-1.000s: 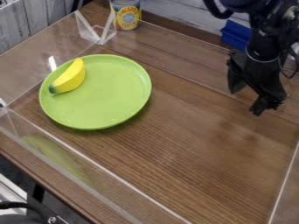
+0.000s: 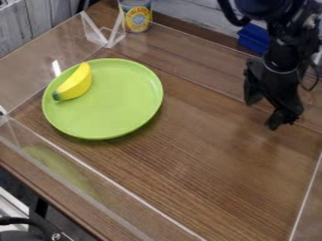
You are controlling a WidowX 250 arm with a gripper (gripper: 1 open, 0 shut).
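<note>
My black gripper (image 2: 268,102) is low over the right side of the wooden table, its fingers open and pointing down-left. I see nothing clearly held between them. A green plate (image 2: 117,111) lies on the left of the table, with a yellow banana-like object (image 2: 75,79) on its left part.
A can (image 2: 135,13) stands at the back, with clear plastic strips (image 2: 104,28) left of it. A blue object (image 2: 250,38) sits at the back right, behind the arm. The middle and front of the table (image 2: 176,179) are clear.
</note>
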